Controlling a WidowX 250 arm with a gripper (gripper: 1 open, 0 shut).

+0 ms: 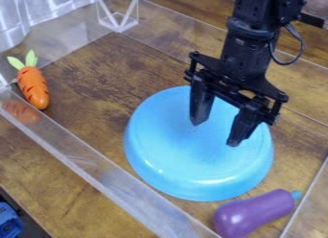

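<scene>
The black gripper hangs over a round blue plate or lid, its two fingers spread apart with nothing seen between them. A purple eggplant toy lies at the lower right, beside the blue disc. An orange carrot toy with a green top lies at the far left.
Clear plastic walls border the wooden surface. The carrot's reflection shows in the clear plastic wall below it, and part of a blue object shows at the lower left corner. The wooden floor between the carrot and the disc is clear.
</scene>
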